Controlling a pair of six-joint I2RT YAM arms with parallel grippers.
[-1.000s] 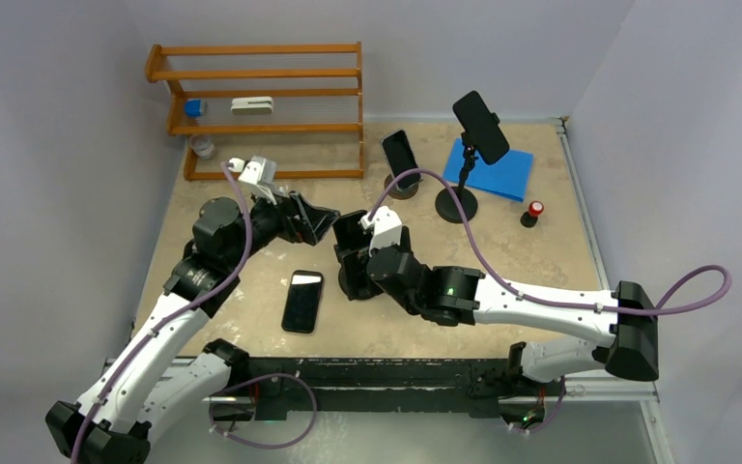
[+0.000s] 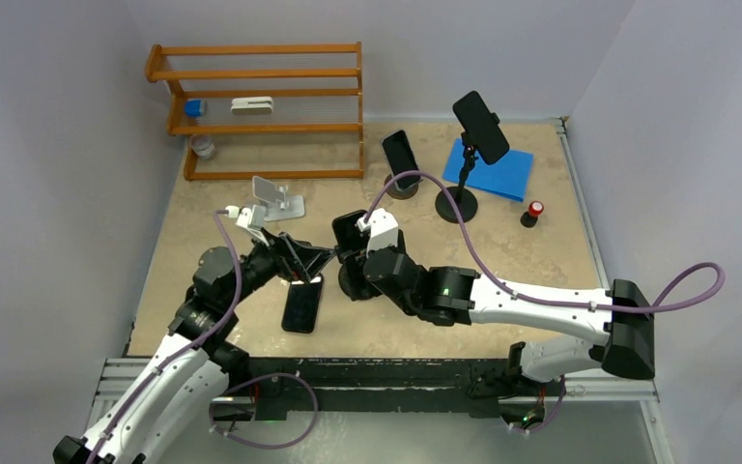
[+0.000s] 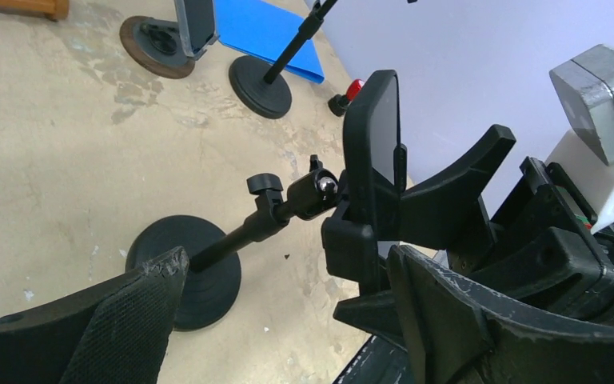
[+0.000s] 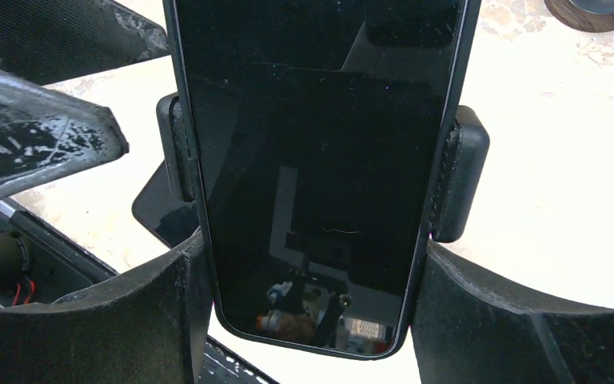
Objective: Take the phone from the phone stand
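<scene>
A black phone (image 4: 320, 176) sits between the side clamps of a holder (image 4: 465, 168) on a black stand with a round base (image 3: 184, 272). My right gripper is shut on the phone's lower end, a finger on each side. My left gripper stands open just left of the phone and holder, with nothing between its fingers; its tips also show at the left of the right wrist view.
Another phone (image 2: 302, 309) lies at the front. Behind are two phone stands (image 2: 401, 190) (image 2: 456, 205), a blue folder (image 2: 502, 179), a red-topped item (image 2: 531, 216), a small white stand (image 2: 280, 203) and a wooden rack (image 2: 251, 174).
My left gripper has moved down toward the front of the table, uncovering the small white stand. The right arm has barely moved.
</scene>
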